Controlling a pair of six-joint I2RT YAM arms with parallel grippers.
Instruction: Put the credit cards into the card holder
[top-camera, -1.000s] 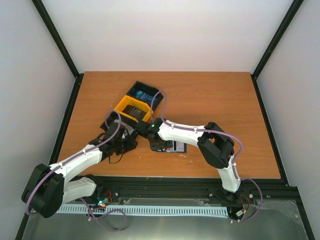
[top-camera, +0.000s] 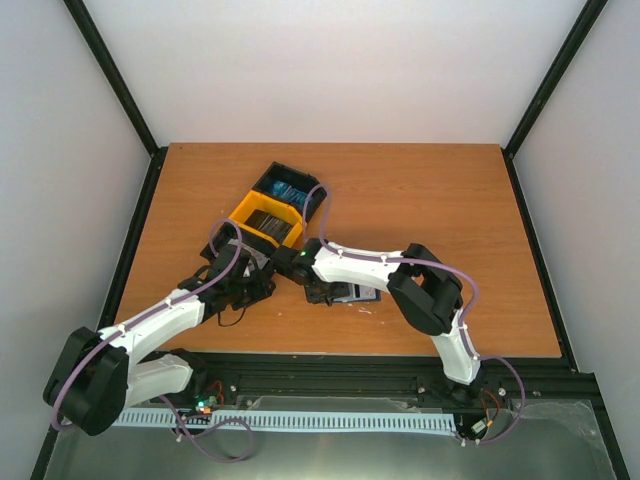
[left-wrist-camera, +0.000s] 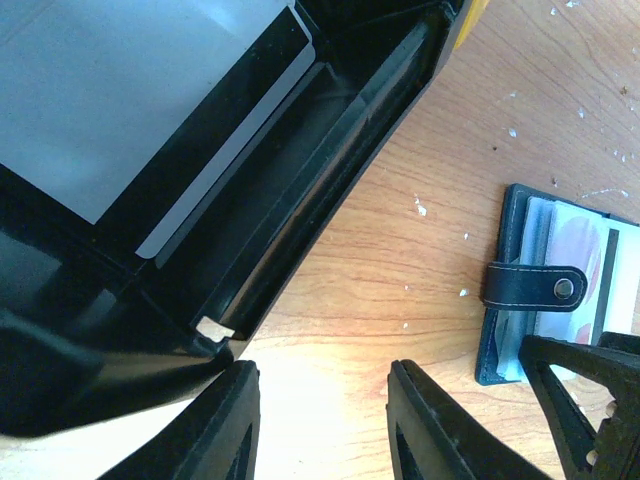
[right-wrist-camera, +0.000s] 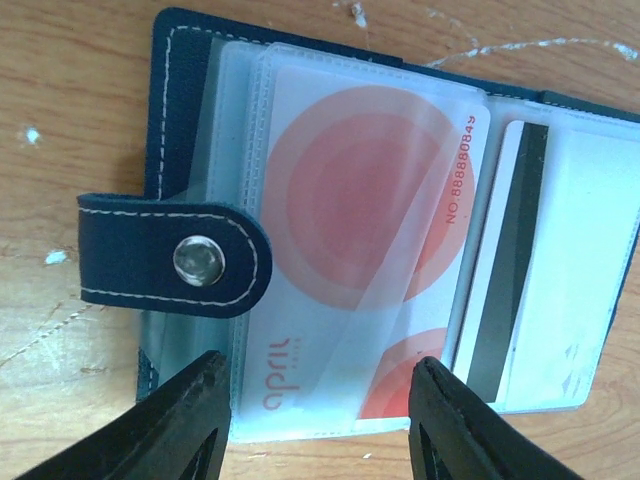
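Observation:
The dark card holder (right-wrist-camera: 170, 250) with a snap strap lies open on the table, its clear sleeves over a white card with red circles (right-wrist-camera: 350, 200) and a card with a dark stripe (right-wrist-camera: 510, 250). My right gripper hangs over its near edge, open, nothing visibly between its fingers. My left gripper is open and empty beside a black box (left-wrist-camera: 300, 230) that holds pale grey cards (left-wrist-camera: 130, 90); the card holder is to its right in the left wrist view.
A yellow box (top-camera: 240, 210) with dark contents and a black box (top-camera: 314, 205) with blue contents stand behind my grippers. The wooden table (top-camera: 450, 200) is clear at the back right.
The card holder shows slightly further right beneath my right gripper, and the right arm has shifted a little. My left arm looks unchanged.

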